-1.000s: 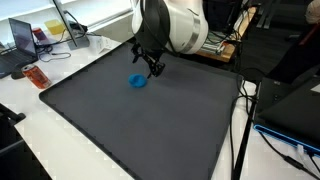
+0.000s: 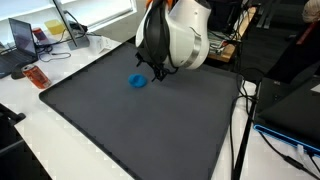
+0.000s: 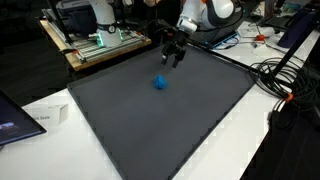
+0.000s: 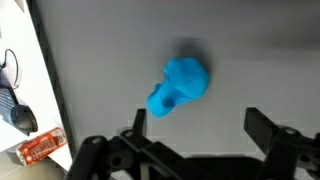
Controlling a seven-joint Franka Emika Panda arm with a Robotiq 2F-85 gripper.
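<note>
A small bright blue object (image 4: pixel 182 84), soft and crumpled like cloth, lies alone on the dark grey tabletop (image 2: pixel 130 115). It also shows as a blue patch (image 2: pixel 138 80) in exterior view 1 and as a blue lump (image 3: pixel 159 82) in exterior view 2. My gripper is open, its two dark fingers wide apart at the lower edge of the wrist view. Nothing is between them; the blue object appears ahead of the fingertips. In exterior view 1 the gripper (image 2: pixel 157 66) hangs just right of the object, apart from it.
An orange-red can (image 2: pixel 37 77) stands off the table's left edge, near a laptop (image 2: pixel 25 38). Black cables (image 3: pixel 285 80) lie beyond the table in exterior view 2. Most of the dark surface is bare.
Over the last second my gripper has shifted to the right in exterior view 1, away from the blue object. The blue object has stayed in place.
</note>
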